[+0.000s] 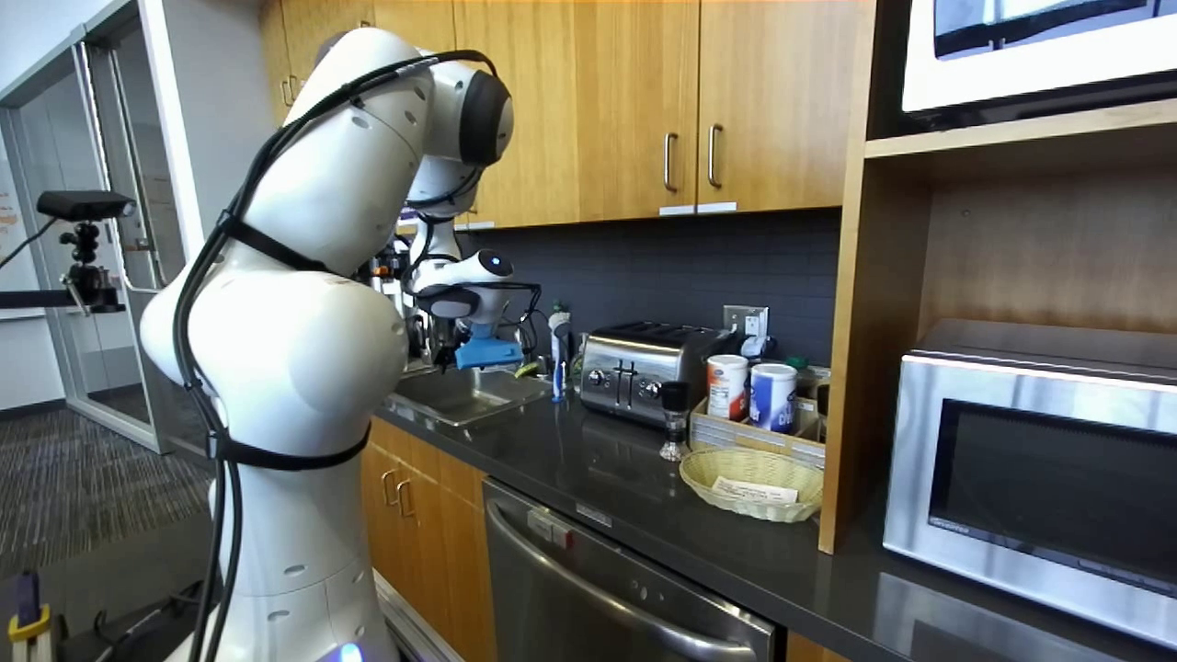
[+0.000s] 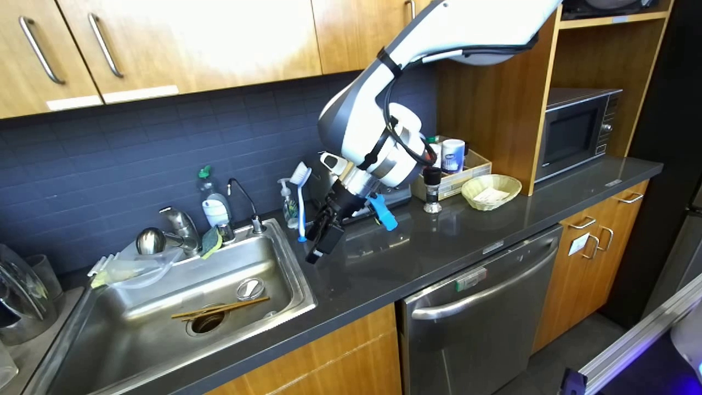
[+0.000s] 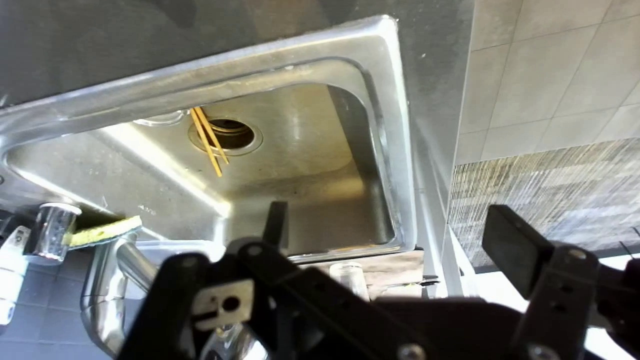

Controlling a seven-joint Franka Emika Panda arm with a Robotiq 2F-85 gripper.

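Observation:
My gripper stands open in the wrist view, its two dark fingers wide apart with nothing held between them. In exterior view 2 the gripper hangs tilted down near the sink's right rim, in front of the back counter. A pair of wooden chopsticks lies in the sink, across the edge of the round drain. Beside them is a small round strainer. From exterior view 1 the gripper's fingers are hard to make out behind the blue wrist part.
A faucet, a sponge, a soap bottle and a blue-and-white brush line the sink's back. Rightward stand a toaster, a pepper grinder and a wicker basket. The front counter is clear.

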